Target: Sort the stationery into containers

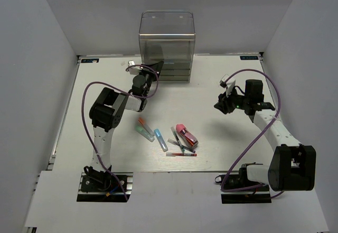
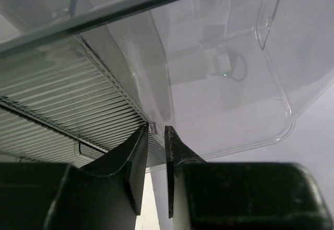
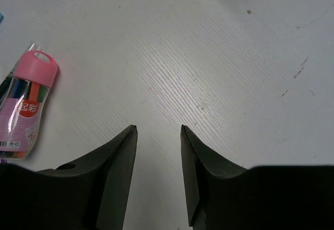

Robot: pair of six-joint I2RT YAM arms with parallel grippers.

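My left gripper is at a clear plastic drawer container (image 1: 167,43) at the back, its fingertips part open with a narrow gap, at the edge of the container; whether anything is between them is unclear. My right gripper stands open and empty above the bare table on the right. A pink-capped pen bottle (image 3: 28,105) lies left of it. In the top view, pens and markers lie near the front: an orange one (image 1: 146,125), a green one (image 1: 144,133), a blue one (image 1: 161,140) and a red one (image 1: 181,154).
The right of the table (image 1: 211,127) is clear. The container stands against the back wall. Purple cables arch over both arms.
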